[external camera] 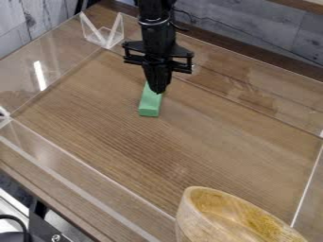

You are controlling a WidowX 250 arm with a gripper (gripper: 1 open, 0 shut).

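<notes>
My black gripper (157,68) hangs at the top centre of the camera view, over the far end of a green block (150,102) lying on the wooden table (139,170). The fingertips are dark and small, overlapping the block's far end, so I cannot tell whether they touch it or whether they are open or shut.
A yellow bowl-like container (228,216) sits at the front right. The middle and left of the table are mostly clear. A dark grey surface runs along the back, and clear plastic pieces lie at the left edge.
</notes>
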